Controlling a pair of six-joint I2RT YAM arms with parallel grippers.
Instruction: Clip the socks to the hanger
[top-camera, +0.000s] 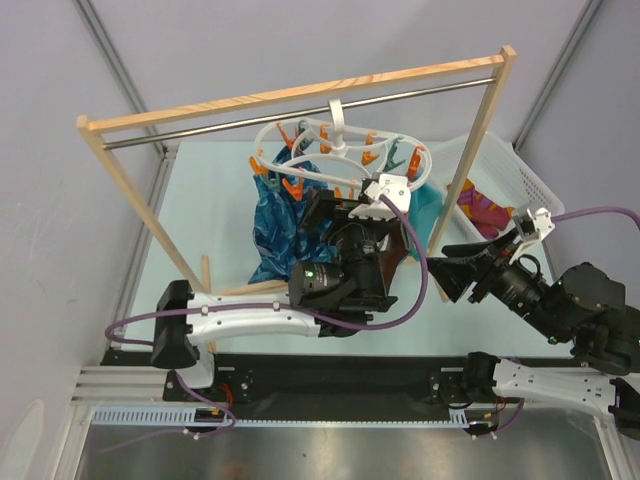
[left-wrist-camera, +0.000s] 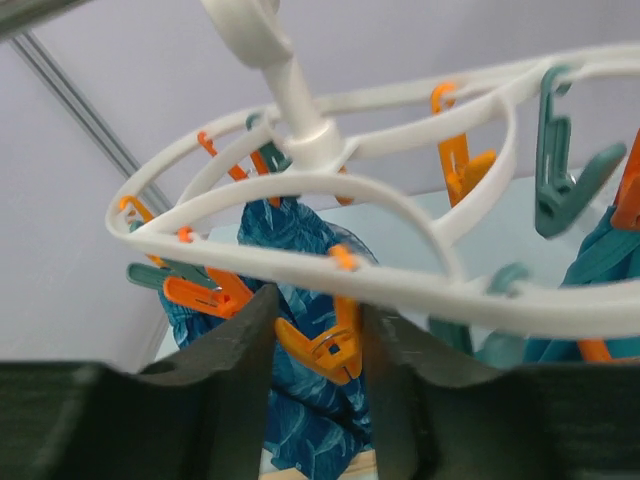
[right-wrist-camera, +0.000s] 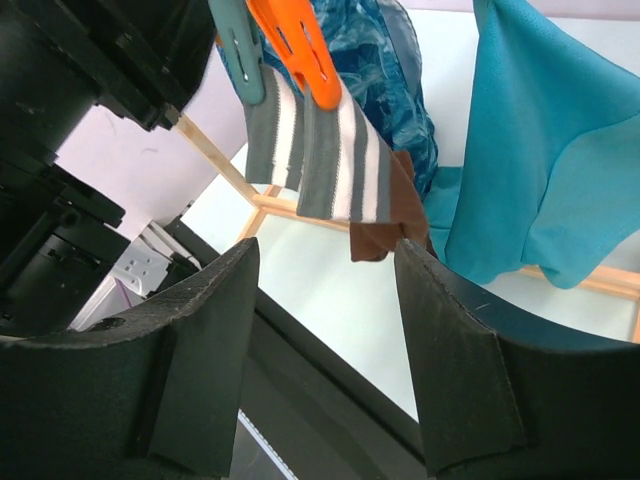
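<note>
The white clip hanger (top-camera: 340, 150) hangs from the frame's rail, carrying blue crinkled sleeve covers (top-camera: 283, 225). My left gripper (top-camera: 340, 215) is just below the hanger's front, its blurred fingers near an orange clip (left-wrist-camera: 330, 345); whether they touch it is unclear. In the right wrist view a grey-white striped sock (right-wrist-camera: 340, 170) hangs from orange and teal clips, with brown (right-wrist-camera: 370, 238) and turquoise (right-wrist-camera: 540, 180) socks behind. My right gripper (top-camera: 465, 265) stands open at the right, below the striped sock, with nothing between its fingers.
The wooden frame (top-camera: 135, 195) spans the workspace. A white basket (top-camera: 520, 180) with colourful socks sits at the back right, behind my right arm. The front left of the table is largely taken by my left arm.
</note>
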